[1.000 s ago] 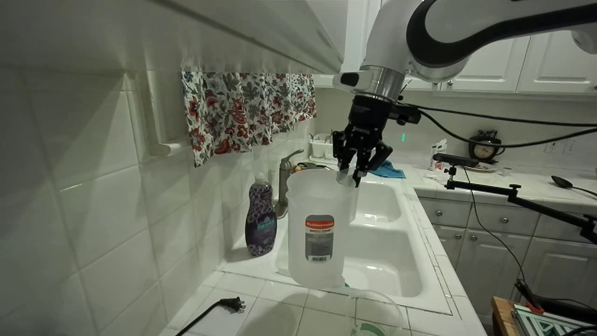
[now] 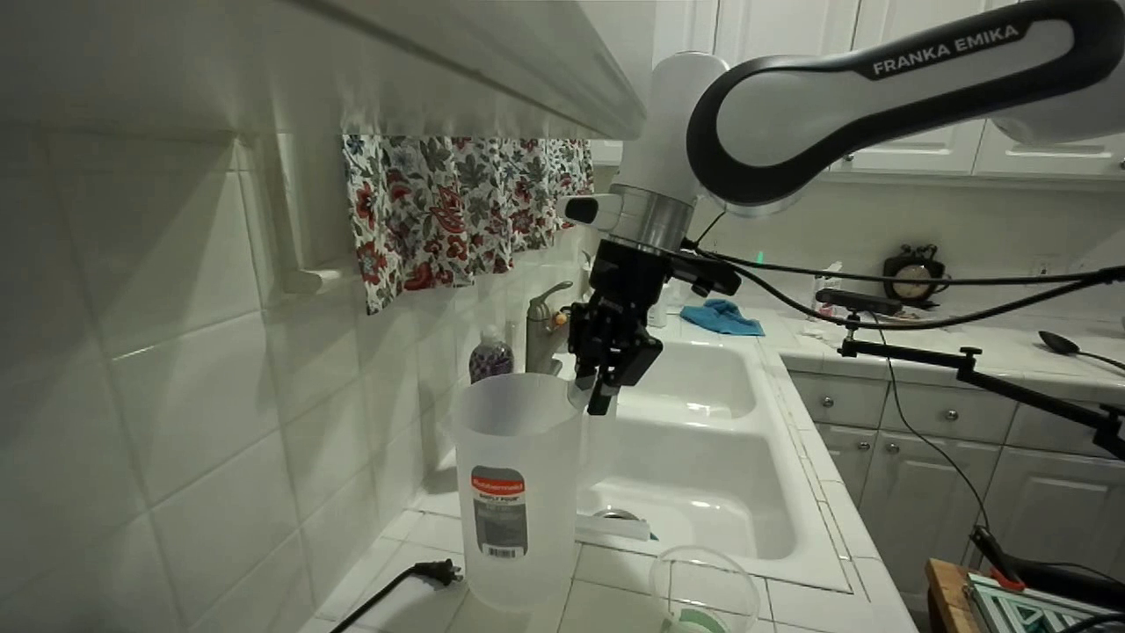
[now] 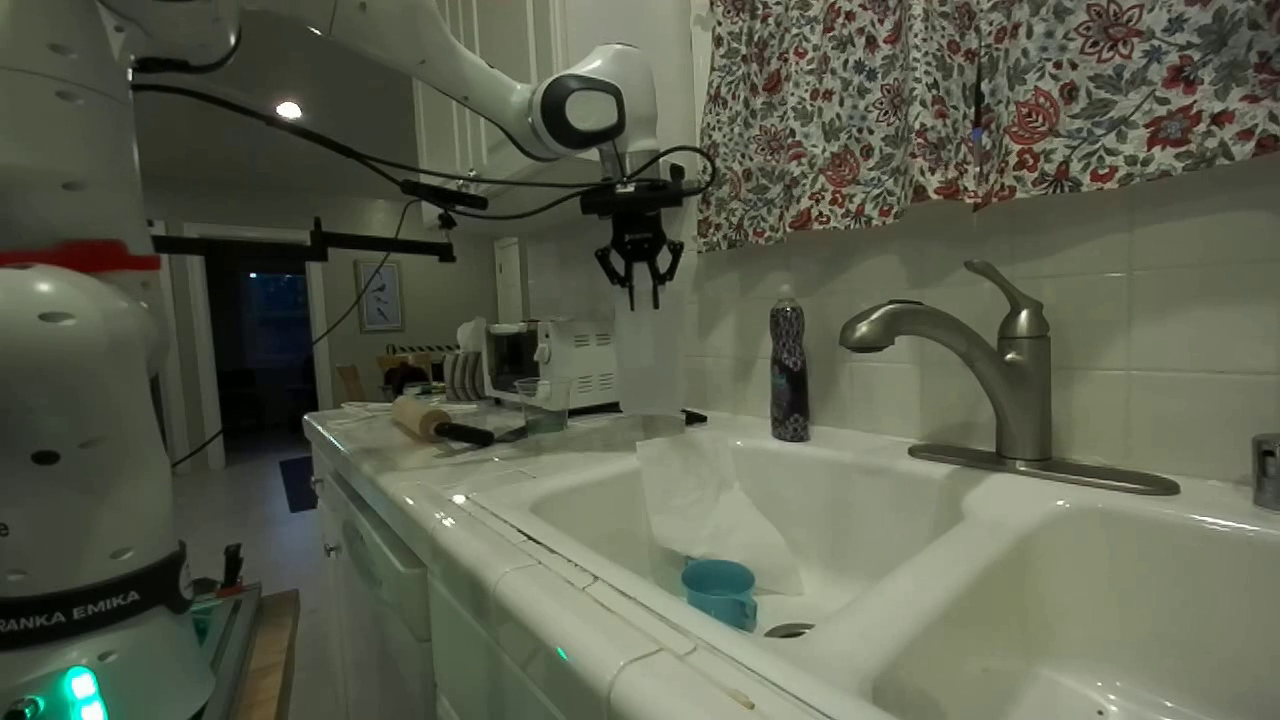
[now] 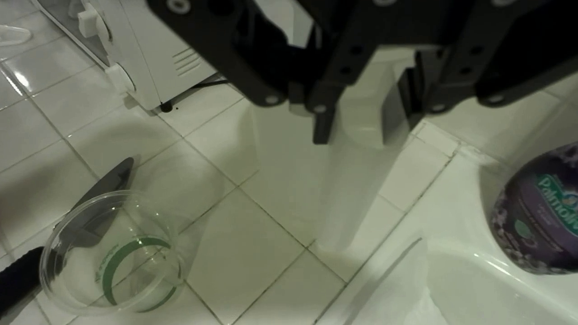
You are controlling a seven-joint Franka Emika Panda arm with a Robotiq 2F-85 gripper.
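A tall translucent pitcher (image 2: pixel 522 559) with a grey and red label stands upright at the counter's near corner, left of the sink, in exterior view 1. Whether its base touches the tiles is hard to tell. My gripper (image 2: pixel 593 396) is at its sink-side rim, shut on the handle. The wrist view shows the pale handle (image 4: pixel 360 116) between the two dark fingers of the gripper, with the pitcher's body (image 4: pixel 292 178) below and beyond it. In exterior view 2 the pitcher (image 3: pixel 648 372) is a faint pale shape under the gripper (image 3: pixel 644 300).
A clear plastic cup (image 4: pixel 116 254) and a knife (image 4: pixel 103 200) lie near the pitcher on the counter. The white toaster oven (image 4: pixel 157 48), soap bottle (image 3: pixel 787 372), faucet (image 3: pixel 1014 384) and power plug (image 2: pixel 438 571) are close by. A blue cup (image 3: pixel 720 590) sits in the sink.
My gripper and the pitcher have moved left and lower in exterior view 1, from above the sink's near edge to the counter corner. The pitcher now hides most of the soap bottle.
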